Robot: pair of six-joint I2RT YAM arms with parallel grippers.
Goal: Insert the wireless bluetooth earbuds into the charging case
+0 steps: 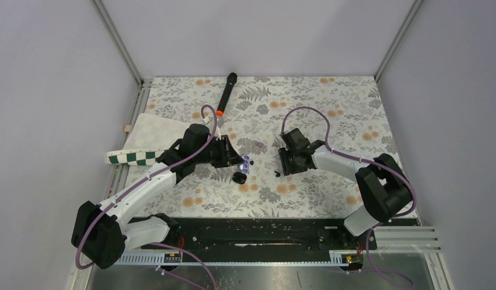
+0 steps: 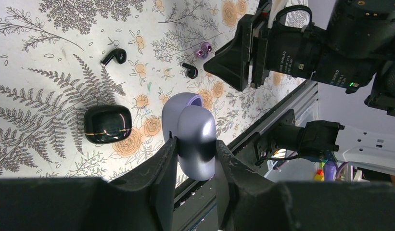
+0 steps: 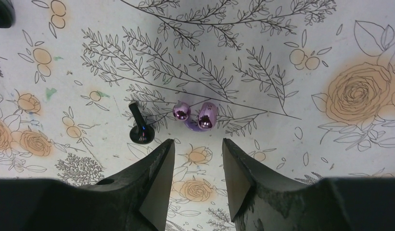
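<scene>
My left gripper is shut on a lavender charging case (image 2: 195,125), its lid raised, held above the table. My right gripper points down, part open and empty, above the table. Beyond its fingertips in the right wrist view lie a shiny purple clip-on earbud, its two ends joined by a lavender band, and, left of it, a black earbud (image 3: 142,132). In the left wrist view another black earbud (image 2: 117,56) and a closed black case (image 2: 108,124) lie on the table.
A black microphone (image 1: 227,90) lies at the back centre. A white mat (image 1: 150,130) and a green-and-white checkered item (image 1: 133,157) sit at the left. The floral table (image 1: 330,96) is clear at back right; its front edge borders a dark rail.
</scene>
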